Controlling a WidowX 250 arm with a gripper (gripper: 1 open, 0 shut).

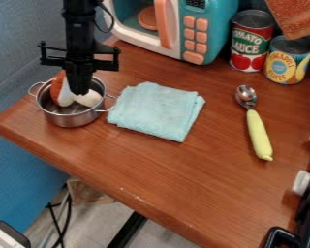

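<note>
My black gripper (77, 79) is lowered over a steel pot (73, 114) at the left of the wooden table. A white object (80, 98) sits in or over the pot at the fingertips, and an orange-red object (57, 85) shows behind the fingers. Whether the fingers are closed on either object is unclear, as they overlap in this view.
A folded light-blue cloth (158, 112) lies right of the pot. A spoon with a yellow handle (258, 131) lies further right. A toy microwave (184, 24), a tomato sauce can (250, 41) and a second can (289, 61) stand at the back. The front middle of the table is clear.
</note>
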